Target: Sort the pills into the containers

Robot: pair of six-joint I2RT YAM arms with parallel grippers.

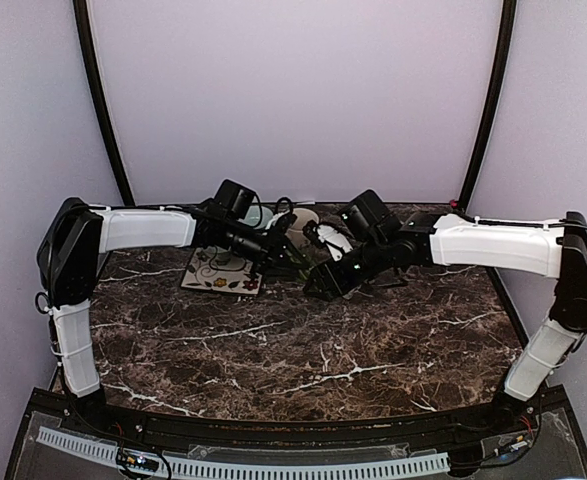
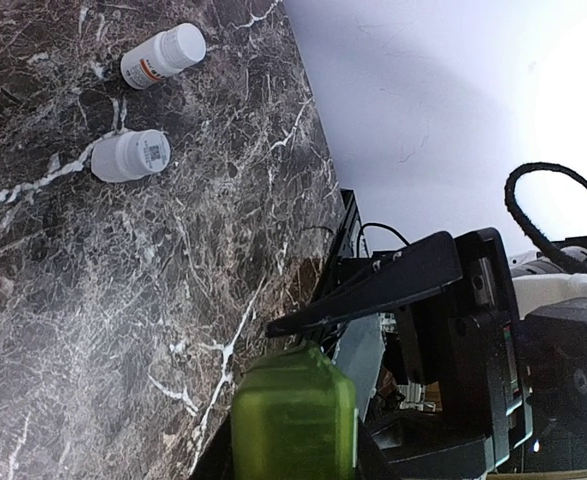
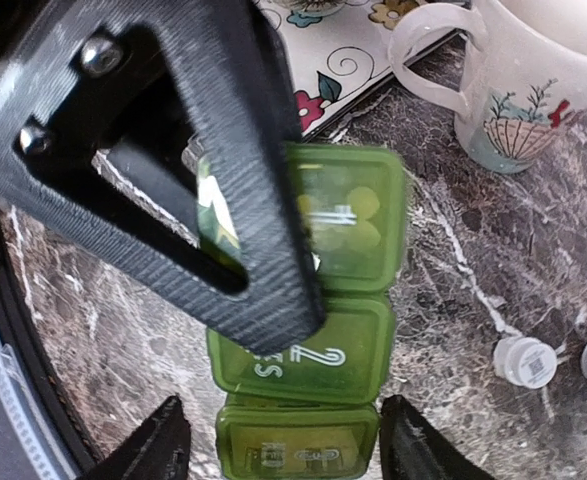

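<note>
A green pill box is held up between the arms, my left gripper shut on it. In the right wrist view it shows several lidded compartments with white lettering. My right gripper is at the box, its fingertips apart on either side of the lowest compartment; contact cannot be told. Two white pill bottles, one with an orange-striped label and one with a coded cap, lie or stand on the marble table below.
A white mug with printed plants and a flowered board are at the back of the marble table. The front of the table is clear; walls enclose the sides and back.
</note>
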